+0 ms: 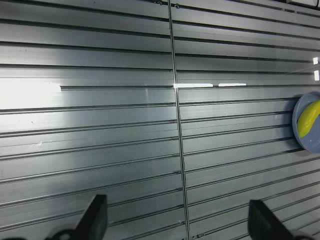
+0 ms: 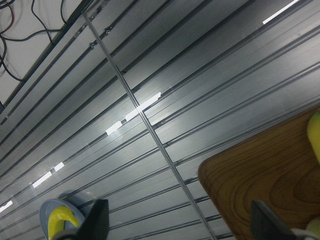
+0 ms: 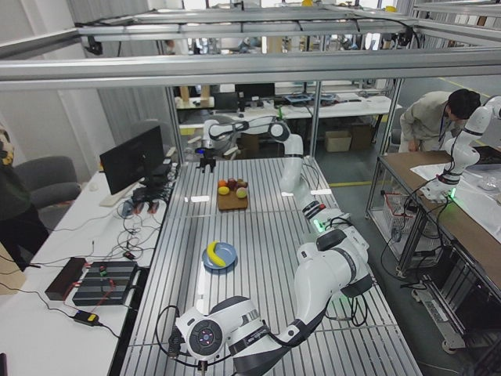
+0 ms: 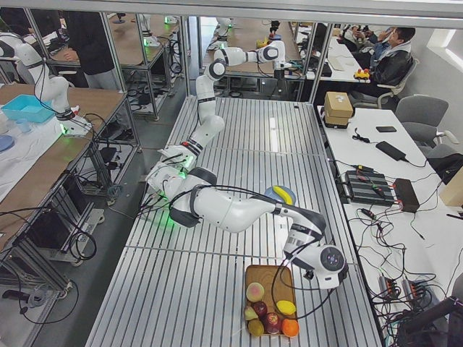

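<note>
A blue plate holding a yellow banana rests mid-table, also at the right edge of the left wrist view. A wooden board carries several fruits, among them a lemon, an orange and a peach. One gripper is raised beyond the board in the camera left view. The left wrist view shows dark fingertips over bare slats. The right wrist view shows fingertips above the board's corner, with the plate at lower left. Neither wrist view shows anything held; finger state is unclear.
The slatted table has much bare surface around plate and board. A white side table with monitor, power units and cables runs along one edge. Overhead aluminium bars and the two arms' loose cables surround the workspace.
</note>
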